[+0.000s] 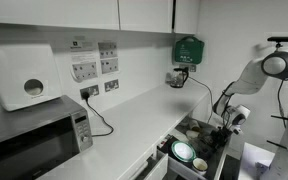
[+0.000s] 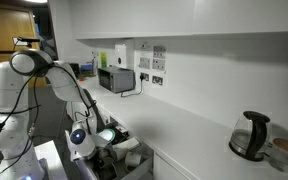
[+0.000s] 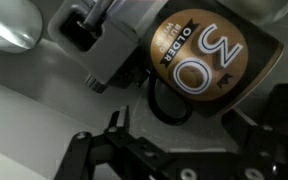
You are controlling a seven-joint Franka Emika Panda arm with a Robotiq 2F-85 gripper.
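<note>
In the wrist view a dark mug (image 3: 209,60) with a brown round print, "30" and "older", lies on its side. Its handle (image 3: 168,104) points toward my gripper, which stands open with one finger to either side of the handle. Nothing shows gripped between the fingers. From exterior view 1, my gripper (image 1: 220,128) is low in the open drawer (image 1: 192,172) at the right end of the counter. In exterior view 2 the arm reaches down into that drawer, and the mug cannot be made out there.
Beside the mug lies a grey boxy object (image 3: 94,45); a shiny round item (image 3: 19,22) is at the upper left. A white plate (image 1: 183,151) and a pale cup (image 1: 200,164) share the drawer. The drawer's walls are close to the gripper. The countertop (image 1: 134,110) is mostly clear.
</note>
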